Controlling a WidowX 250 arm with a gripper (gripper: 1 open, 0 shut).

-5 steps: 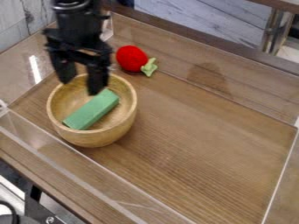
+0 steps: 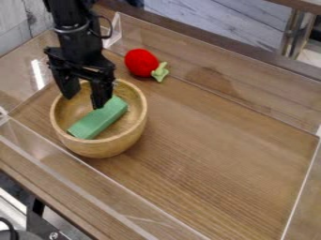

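My black gripper [image 2: 83, 86] hangs open over the left part of a wooden bowl [image 2: 131, 122]. A green block [image 2: 100, 119] lies inside the bowl, tilted diagonally, with the gripper above and behind it. A red round object [image 2: 141, 62] with a pale green leafy tip lies behind the bowl, to its right.
The wooden table [image 2: 226, 159] is clear on the right and in front. Its edges run along the back and right, and a pale panel stands at the upper left.
My gripper and arm have moved slightly left since a second ago. The block and red object look unmoved.
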